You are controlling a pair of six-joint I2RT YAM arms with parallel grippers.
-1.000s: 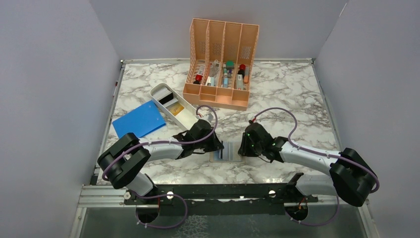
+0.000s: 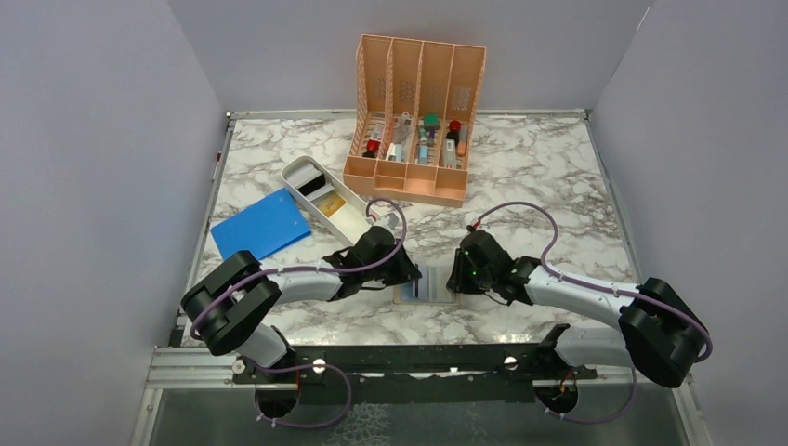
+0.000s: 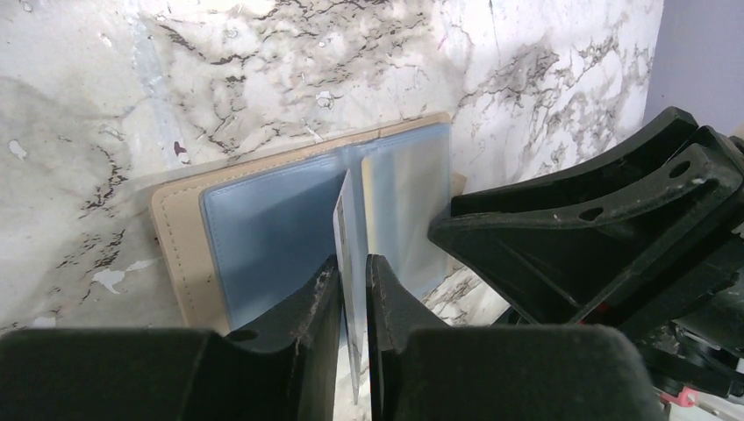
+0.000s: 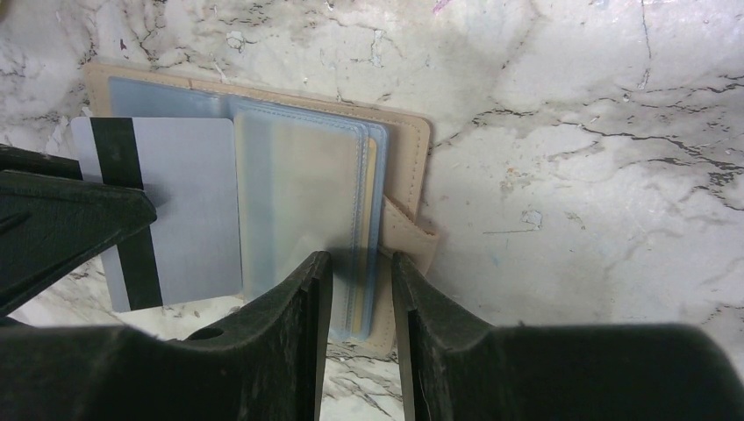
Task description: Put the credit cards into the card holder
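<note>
The open card holder (image 2: 440,286), tan with blue linings and clear pockets, lies near the table's front between both grippers. A silver credit card (image 4: 189,202) with a black stripe stands beside the mouth of its right-hand pocket (image 4: 294,197). In the left wrist view that card (image 3: 348,250) appears edge-on between the fingers of my left gripper, which are slightly apart; how firmly they touch it cannot be told. My right gripper has its fingers parted, one on each side of the pocket's outer edge.
A white tray (image 2: 349,226) behind the left arm holds a black item and a gold card (image 2: 330,203). A blue folder (image 2: 260,226) lies to its left. The peach organizer (image 2: 404,183) stands at the back. Table space at the right is clear.
The left arm shifted very slightly over the holder. The right arm and the holder look unmoved.
</note>
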